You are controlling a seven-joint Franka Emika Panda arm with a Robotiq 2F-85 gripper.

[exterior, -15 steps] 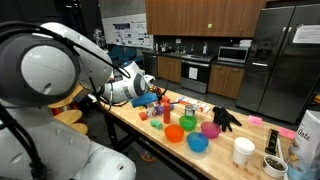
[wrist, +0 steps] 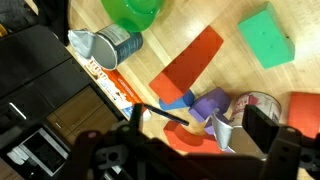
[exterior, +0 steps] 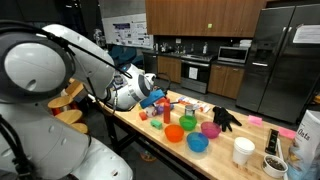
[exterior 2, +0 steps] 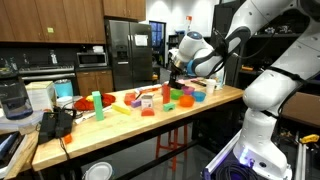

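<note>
In the wrist view my gripper is open, its two dark fingertips wide apart. Below and between them lie a purple block (wrist: 208, 104), a small blue piece (wrist: 181, 101) and a red piece (wrist: 188, 139). Ahead of the gap is a flat red block (wrist: 187, 66). A can (wrist: 263, 104) stands close by the right finger, partly hidden. To the upper right lies a green block (wrist: 265, 38). Another can (wrist: 121, 43) and a green bowl (wrist: 132, 10) are at the upper left. No object shows held.
In exterior view 1, an orange bowl (exterior: 174, 132), a blue bowl (exterior: 197, 144) and a pink bowl (exterior: 210, 130) stand along the table, with a red bottle (exterior: 166, 114) near my arm. A white cup (exterior: 242, 150) and black glove (exterior: 227, 118) lie farther right.
In exterior view 1 my arm has swung its gripper end a little right and its white forearm has tilted lower. The bowls, bottle and cup look unmoved.
</note>
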